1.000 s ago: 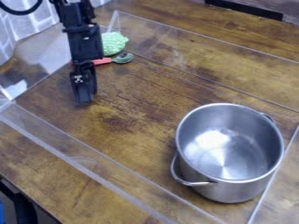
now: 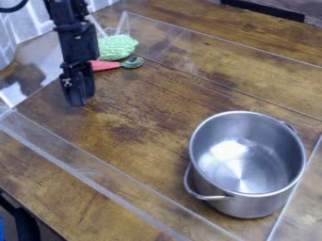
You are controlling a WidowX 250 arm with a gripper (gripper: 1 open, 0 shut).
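Note:
My black gripper [image 2: 78, 92] hangs low over the wooden table at the upper left, its fingertips near the surface; whether it is open or shut is unclear at this size. Just behind it lie a red-handled utensil with a green-grey end [image 2: 131, 63] and a pale green textured object [image 2: 117, 45], both partly hidden by the arm.
A large steel pot [image 2: 246, 165] with side handles stands at the lower right. The middle of the wooden table [image 2: 151, 113] is bare. Clear plastic walls [image 2: 75, 160] border the work area.
My gripper has shifted a little to the left and up in the view. The pot and other objects look unmoved.

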